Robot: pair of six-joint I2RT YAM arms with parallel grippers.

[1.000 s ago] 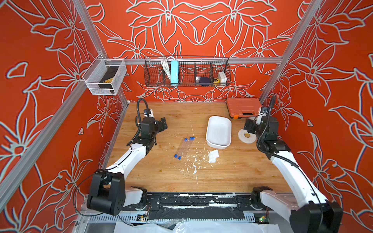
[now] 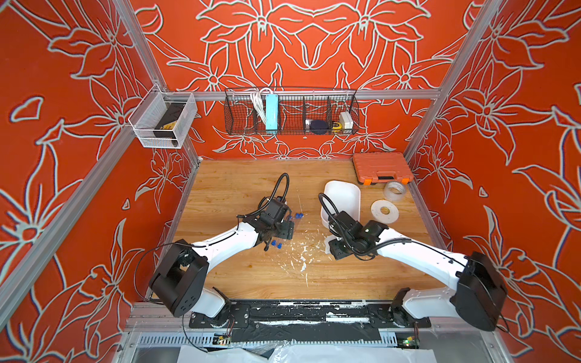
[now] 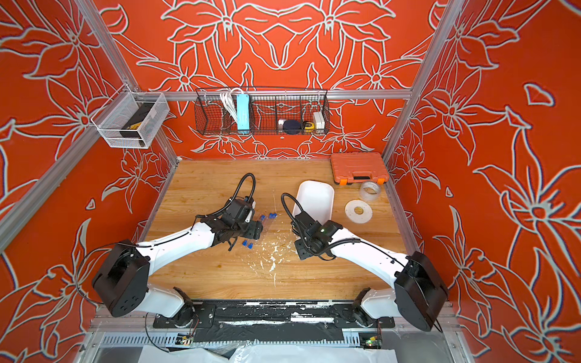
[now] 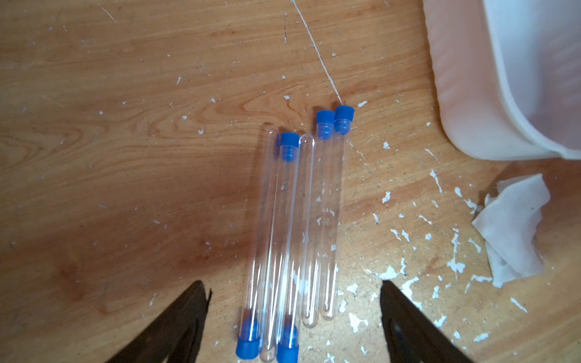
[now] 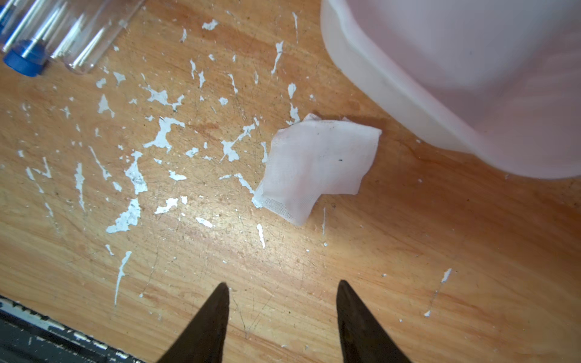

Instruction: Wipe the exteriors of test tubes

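Several clear test tubes with blue caps lie side by side on the wooden table, their capped ends pointing in mixed directions. Over their lower ends in the left wrist view, my left gripper hangs open with no tube held. A folded white wipe rests flat on the table, between the tubes and the white tray. My right gripper is open, its fingers apart and empty, just short of the wipe in the right wrist view. From above, the right gripper partly covers the wipe.
The empty white tray stands close behind the wipe. An orange case, a tape roll and a white disc occupy the back right. White scuff marks cover the table's middle and spread almost to its front edge.
The left arm has swung right from the left side to over the tubes. The right arm has moved left and forward from the disc, past the tray, to the wipe. Tubes and tray look unmoved.
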